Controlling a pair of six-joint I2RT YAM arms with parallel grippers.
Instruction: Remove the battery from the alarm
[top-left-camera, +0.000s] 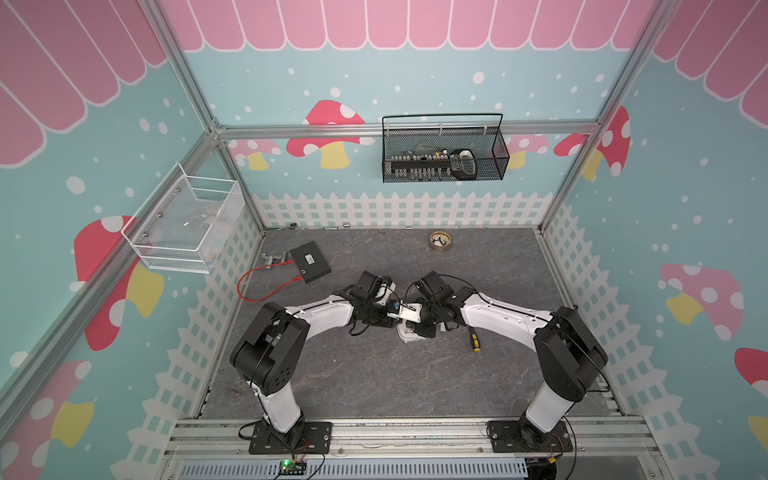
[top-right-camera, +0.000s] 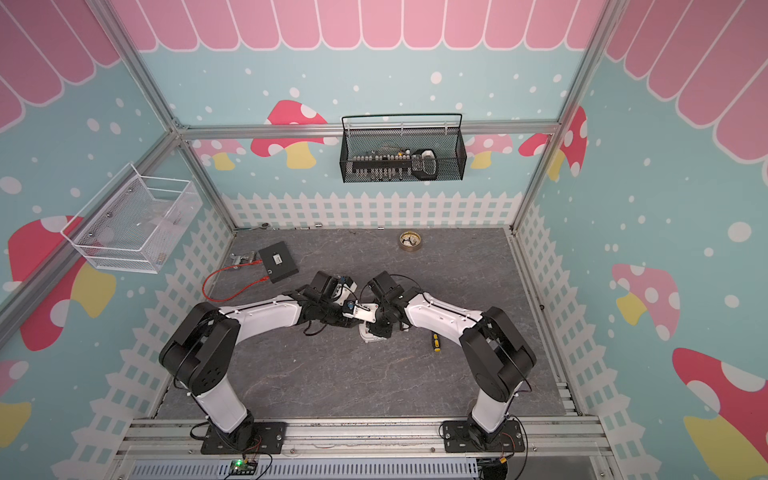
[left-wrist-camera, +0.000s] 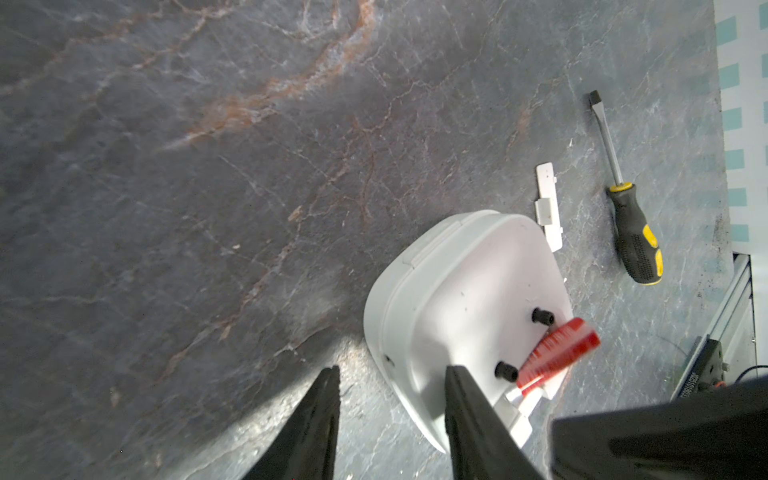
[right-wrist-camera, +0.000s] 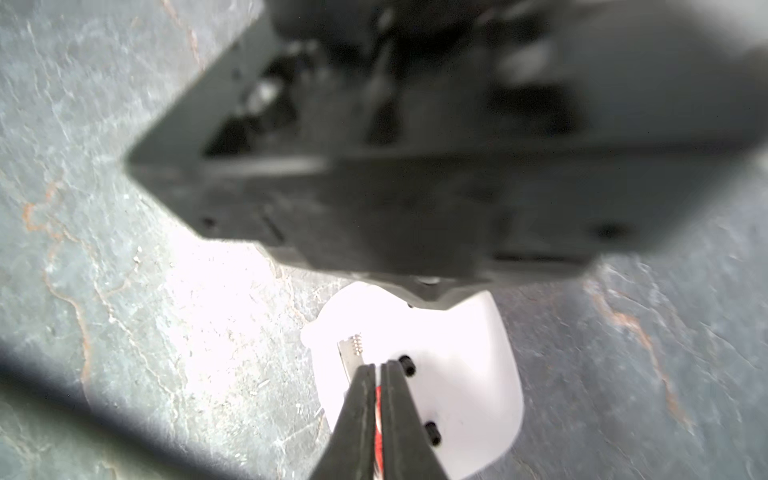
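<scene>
In the left wrist view the white alarm case (left-wrist-camera: 464, 304) lies on the grey table with a red cylindrical battery (left-wrist-camera: 560, 349) tilted out of it beside two black posts. My left gripper has its fingers apart at the near edge of the case, with nothing clearly between them. In the right wrist view my right gripper is shut on the red battery, over the white case (right-wrist-camera: 464, 376) with its spring contact showing.
A white battery cover (left-wrist-camera: 548, 204) and a screwdriver (left-wrist-camera: 636, 240) lie beside the case. A dark box (top-left-camera: 310, 261) with red cable and a round tin (top-left-camera: 440, 241) stand farther back. The front table is clear.
</scene>
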